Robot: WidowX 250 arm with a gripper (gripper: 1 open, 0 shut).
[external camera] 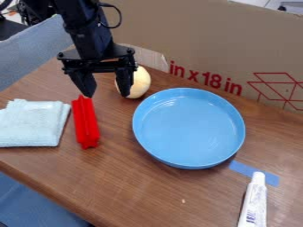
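Observation:
My gripper [105, 86] hangs open over the table with nothing between its fingers, above and just beyond a long red object [87, 124] that lies lengthwise on the wood. A round cream-yellow object [138, 84] rests behind the gripper's right finger, partly hidden by it. A pale folded cloth [30, 125] lies left of the red object, and a blue plate [189, 153] sits to the right.
A white tube [253, 200] lies at the front right, by a strip of blue tape. A large cardboard panel [213, 44] closes off the back. Bare wood [142, 195] is clear at the front centre.

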